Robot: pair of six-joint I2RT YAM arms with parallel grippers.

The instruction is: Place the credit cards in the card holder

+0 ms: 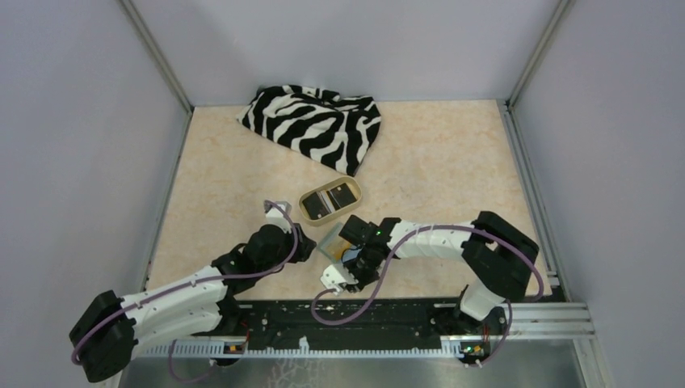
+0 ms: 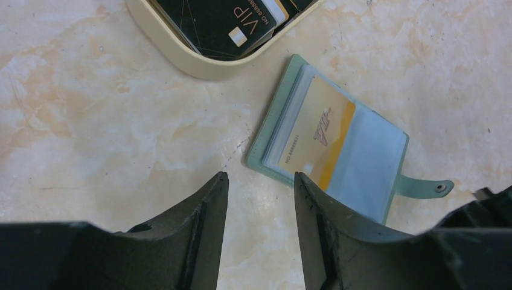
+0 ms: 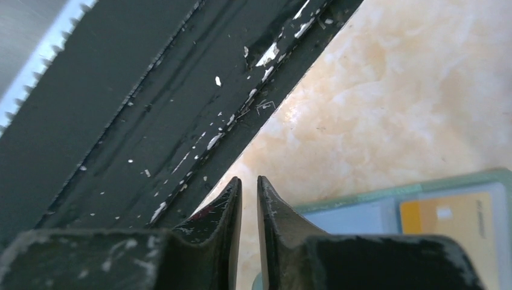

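The open green card holder point(image 2: 374, 163) lies on the table, a gold card point(image 2: 314, 127) in it and its strap pointing right. Just above it in the left wrist view is an oval box point(image 2: 181, 54) of black cards point(image 2: 220, 27). My left gripper hangs left of the holder; its fingertips are a little apart, with nothing visible between them. My right gripper is over the table's front edge beside the holder, its fingertips nearly closed, nothing visible between them. In the top view the right arm covers much of the holder.
A zebra-striped cloth point(image 1: 311, 125) lies at the back. The table point(image 1: 436, 153) is clear at back right and left. Dark rail point(image 3: 121, 90) runs along the front edge.
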